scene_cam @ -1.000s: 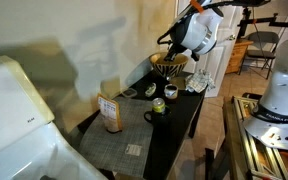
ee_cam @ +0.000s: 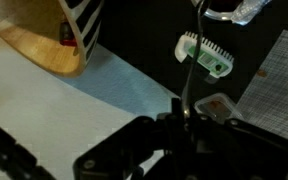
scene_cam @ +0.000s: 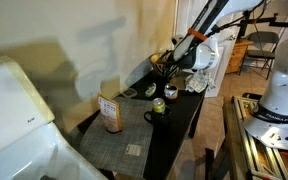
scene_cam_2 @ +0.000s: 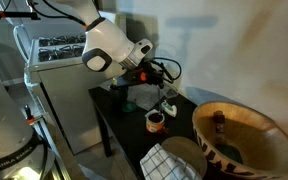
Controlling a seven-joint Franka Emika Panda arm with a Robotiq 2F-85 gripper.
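Note:
My gripper is shut on a thin dark stick-like object (ee_cam: pixel 194 65), which runs up across the wrist view; I cannot tell exactly what it is. In the second exterior view the gripper (scene_cam_2: pixel 156 72) hangs over the dark table (scene_cam_2: pixel 132 127), with a dark curved shape at its tip. Below it in the wrist view lie a brush (ee_cam: pixel 204 57) with pale bristles and a small clear tray (ee_cam: pixel 216 106). A cup (scene_cam_2: pixel 156 121) stands on the table near the brush. The far end of the held object is cut off.
A large wooden bowl (scene_cam_2: pixel 206 125) stands at one end of the table, beside a round board (scene_cam_2: pixel 191 153) and a checked cloth (scene_cam_2: pixel 166 166). Towards the other end are a green-lidded jar (scene_cam: pixel 159 105), a black mug (scene_cam: pixel 162 119), a grey mat (scene_cam: pixel 119 148) and an upright box (scene_cam: pixel 109 113).
Seen from the first exterior view, the arm and gripper have come lower and now cover more of the bowl. The objects on the table look unmoved.

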